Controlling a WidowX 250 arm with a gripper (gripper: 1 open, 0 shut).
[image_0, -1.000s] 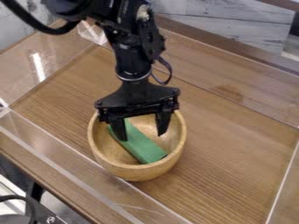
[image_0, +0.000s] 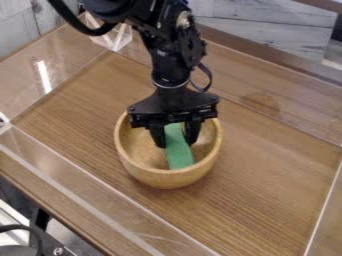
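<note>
A black robot gripper (image_0: 174, 128) reaches down into a round tan bowl (image_0: 167, 173) near the middle of the view. It is shut on a green oblong object (image_0: 179, 153), which tilts up between its fingers inside the bowl. The upper end of the green object is partly hidden by the gripper.
The bowl stands on a wooden surface (image_0: 254, 190) with free room to the right and at the back left. Raised wooden edges and a whitish marbled wall (image_0: 267, 25) border it at the back. A black cable hangs at the lower left.
The gripper has moved to the right and back, with the green object, which now stands more steeply in the bowl than before.
</note>
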